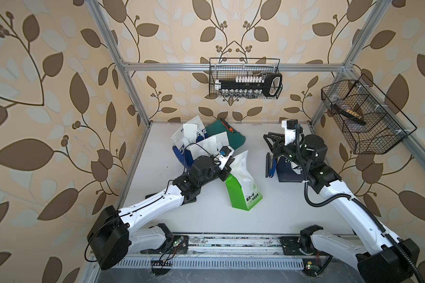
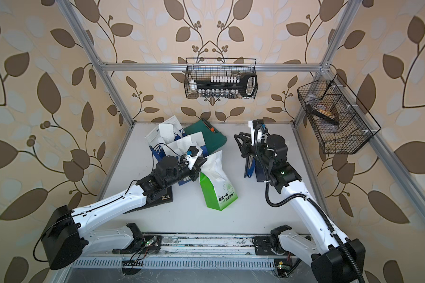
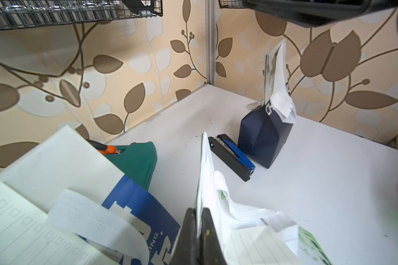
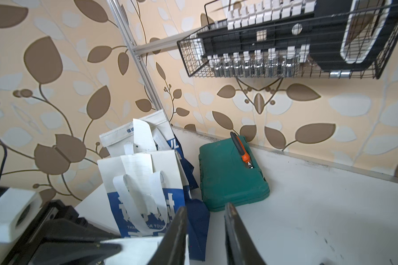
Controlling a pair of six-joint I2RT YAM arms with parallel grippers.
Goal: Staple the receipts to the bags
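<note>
A green-and-white bag (image 1: 243, 195) stands mid-table, its white top in my left gripper, which is shut on it; a lined receipt (image 3: 256, 247) lies against that top. A blue-and-black stapler (image 3: 232, 156) lies on the table beside a navy bag (image 3: 263, 132) with white paper at its top, on the right. My right gripper is raised above that area, fingers apart with nothing between them. Several blue-and-white bags (image 4: 141, 190) with white slips stand at the back left.
A green case (image 4: 232, 185) with an orange-handled tool (image 4: 241, 148) lies at the back. Wire baskets (image 1: 245, 63) hang on the back and right walls. The right front of the table is clear.
</note>
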